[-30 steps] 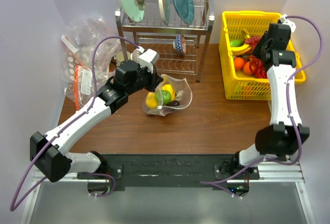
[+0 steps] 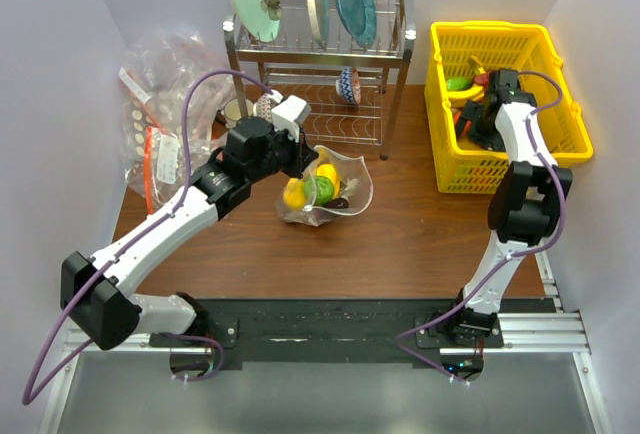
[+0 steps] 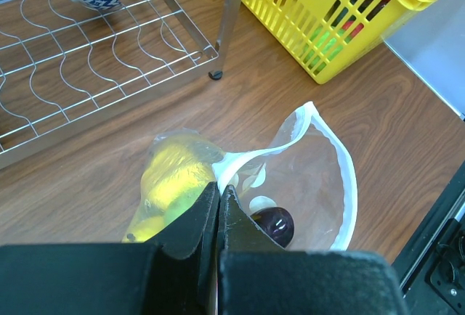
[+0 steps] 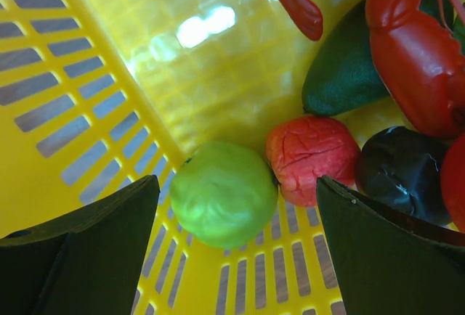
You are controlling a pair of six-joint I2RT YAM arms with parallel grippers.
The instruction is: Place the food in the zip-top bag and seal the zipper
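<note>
The clear zip bag (image 2: 355,194) sits open on the wood table, holding yellow and green food and a dark eggplant (image 3: 272,224). My left gripper is shut at the bag's white zipper edge (image 3: 236,162), holding it. My right gripper is open, down inside the yellow basket (image 2: 445,154) over a green round fruit (image 4: 221,191) and a wrinkled red one (image 4: 309,159), with a black fruit (image 4: 399,177), a lobster (image 4: 414,68) and a dark green vegetable (image 4: 334,75) nearby.
A metal dish rack (image 2: 385,124) with plates and a bowl stands at the back. Spare plastic bags (image 2: 150,134) lie at the left. The table between bag and basket is clear.
My right arm has swung leftward and reached down further into the basket, its wrist turning. The left arm and bag look unchanged.
</note>
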